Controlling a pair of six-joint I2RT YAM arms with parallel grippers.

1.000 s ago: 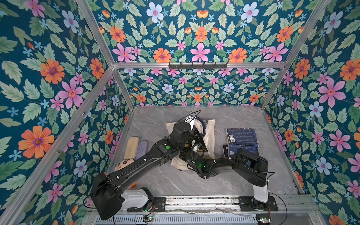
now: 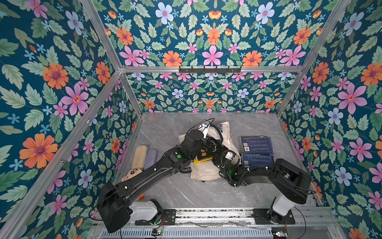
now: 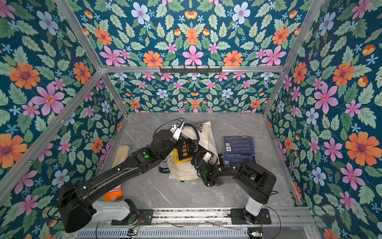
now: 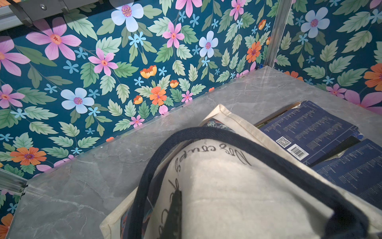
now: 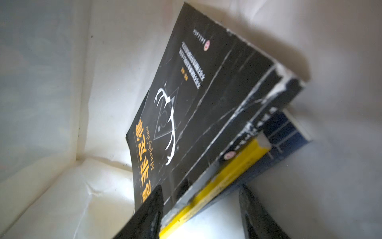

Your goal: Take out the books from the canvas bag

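The cream canvas bag (image 2: 207, 174) (image 4: 254, 187) lies mid-table; my left arm reaches over it, its gripper beside the dark handle (image 4: 187, 133). The left fingers are mostly hidden; whether they hold cloth is unclear. Inside, a black paperback (image 5: 191, 99) with orange title rests over a yellow book (image 5: 214, 179) and a dark blue book (image 5: 286, 131). My right gripper is parted at the near edge of these books, its fingertips apart on either side of the yellow edge.
Blue books (image 2: 256, 145) lie stacked right of the bag. Rolled cloths (image 2: 139, 157) and toys (image 2: 132, 174) lie at the left. The back strip and front right of the table are clear.
My right arm has shifted right, exposing more of the black and yellow books in the bag. The left arm has barely moved; the bag's top right has shifted slightly.
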